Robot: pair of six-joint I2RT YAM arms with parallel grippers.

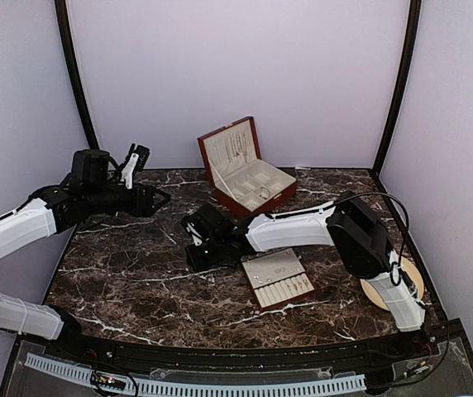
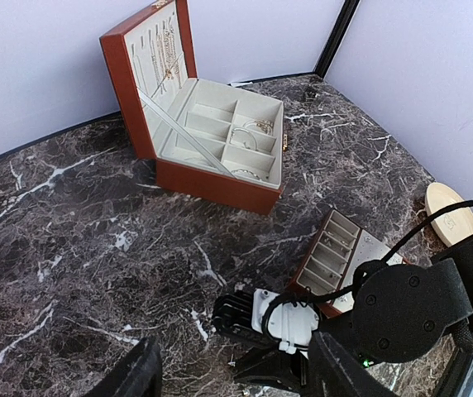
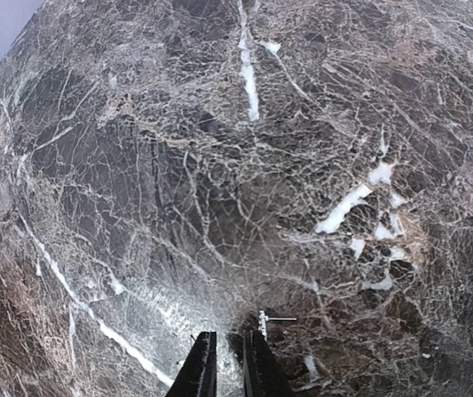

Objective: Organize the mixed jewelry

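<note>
An open red jewelry box [image 1: 278, 194] stands at the back, necklaces in its lid and pieces in some compartments. A smaller tray [image 1: 278, 294] holds small pieces at front center, partly behind my right arm. My right gripper [image 1: 195, 258] is low over the marble left of the tray; in the right wrist view its fingertips [image 3: 207, 343] stand slightly apart beside a small silver piece [image 3: 263, 322], with nothing seen between them. My left gripper [image 1: 150, 203] hangs open and empty above the left of the table.
A round beige plate [image 1: 373, 291] lies at the right, partly covered by my right arm. The marble table [image 1: 121, 289] is clear at the left front. Walls stand at back and sides.
</note>
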